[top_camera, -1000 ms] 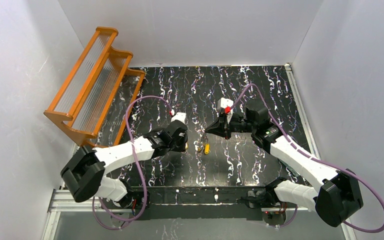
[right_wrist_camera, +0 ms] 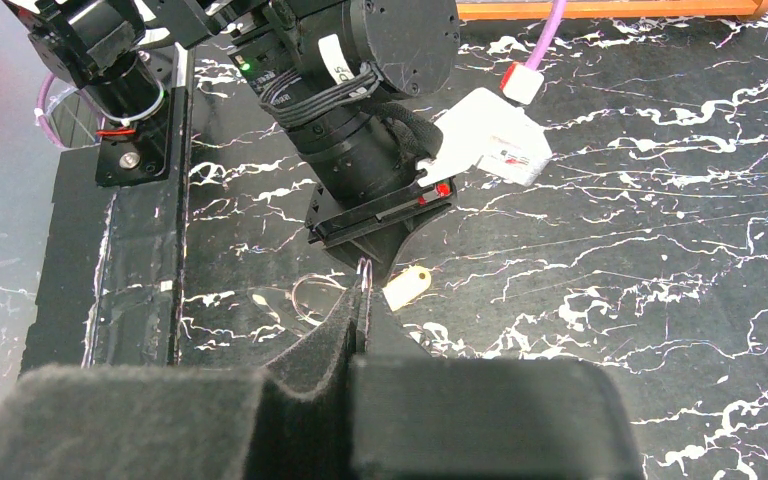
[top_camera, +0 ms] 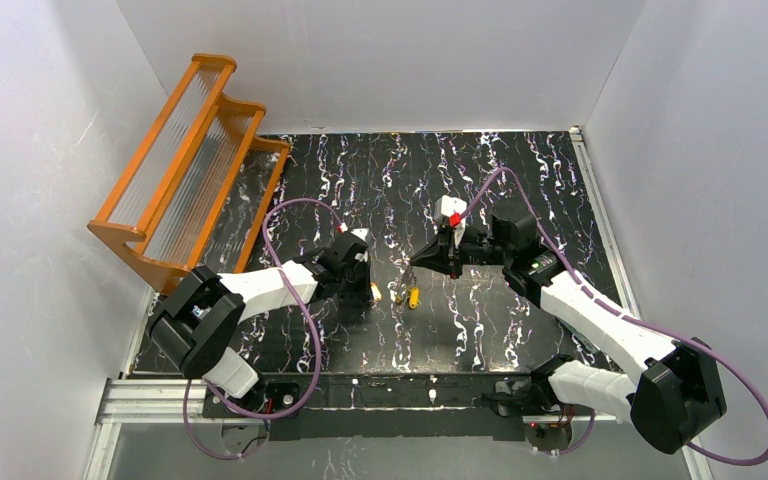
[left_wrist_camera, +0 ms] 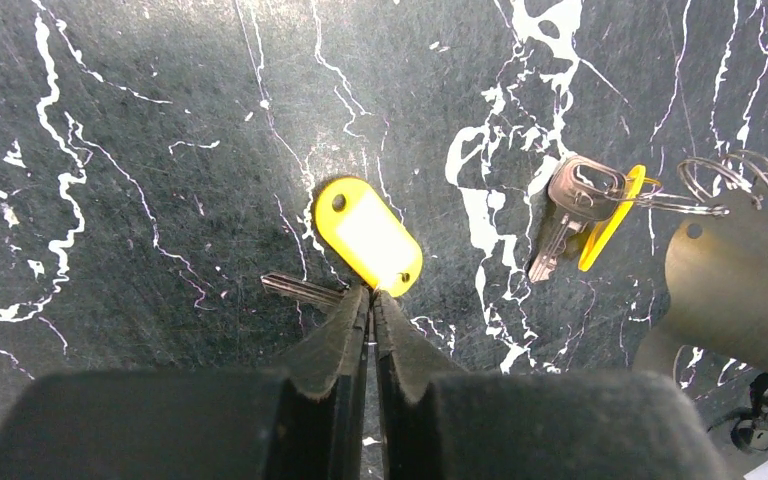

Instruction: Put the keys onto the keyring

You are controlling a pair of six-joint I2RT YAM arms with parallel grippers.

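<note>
In the left wrist view, a yellow tag with a white centre lies on the dark table, a key beside it. My left gripper is right at them, its fingertips almost together; whether they pinch anything is unclear. A brownish keyring plate, with several metal loops along its edge, fills the right side of that view. From one loop hang a key and another yellow tag. My right gripper is shut on a thin metal piece, apparently this keyring, held above the table.
A wooden rack with ribbed panels stands at the back left. The black marbled table is clear behind both arms. In the right wrist view, my left arm rises just beyond the right fingertips.
The left forearm has swung, its elbow moving right and toward the back while its gripper stays near the tag. More of the tag shows beside it now. The right arm has not moved.
</note>
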